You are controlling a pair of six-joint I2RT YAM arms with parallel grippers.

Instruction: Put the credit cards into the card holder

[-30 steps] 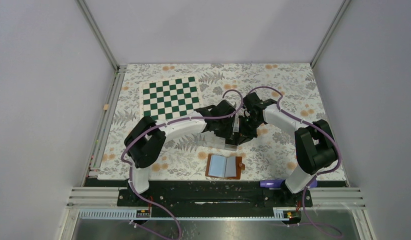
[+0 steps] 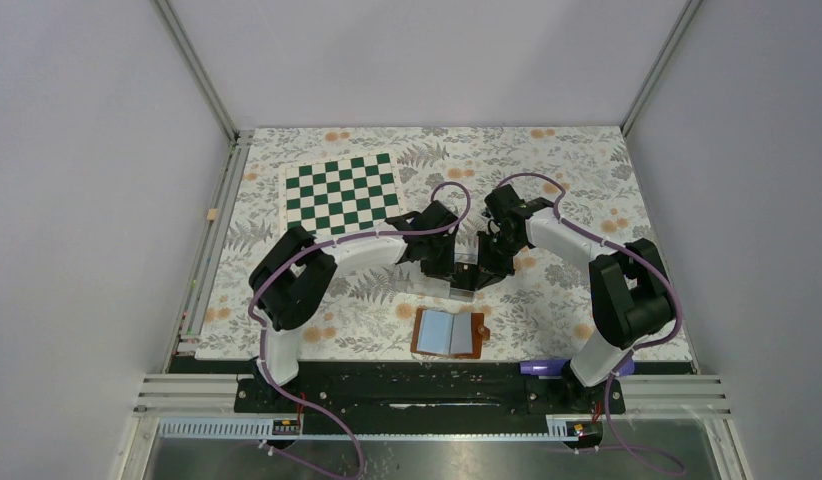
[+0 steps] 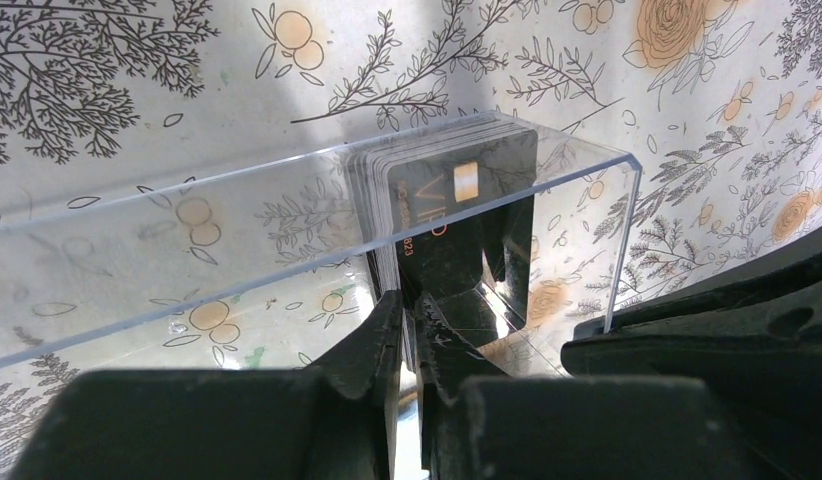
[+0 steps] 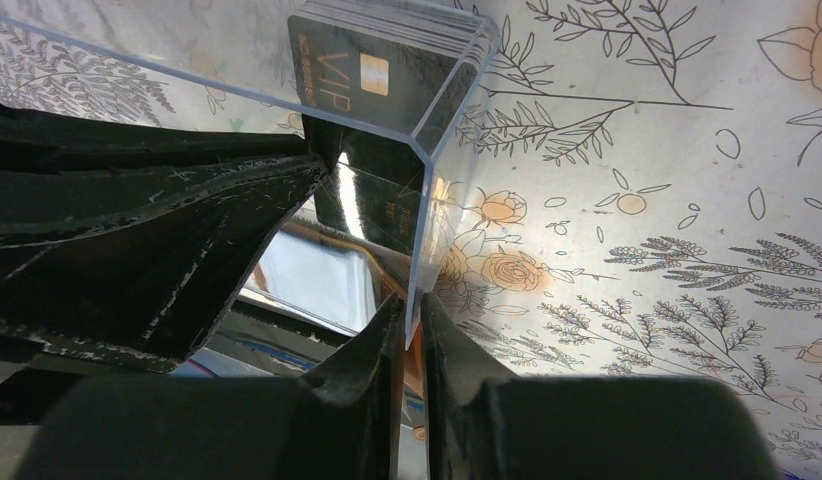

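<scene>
A stack of black VIP credit cards (image 3: 457,250) stands in a long clear acrylic box (image 3: 187,280). My left gripper is at the stack's near edge, its fingertips slightly apart; whether a card is between them is unclear. My right gripper is shut on the corner edge of the acrylic box beside the cards. In the top view, a brown card holder (image 2: 476,335) with pale blue sleeves (image 2: 436,332) lies open at the front.
A green-and-white checkered board (image 2: 342,190) lies at the back left. A purple object (image 2: 542,368) is at the front edge on the right. Patterned table (image 2: 287,160) is clear at the back right and front left.
My left gripper and arm have shifted slightly left from where they were a second ago. The right arm looks unchanged.
</scene>
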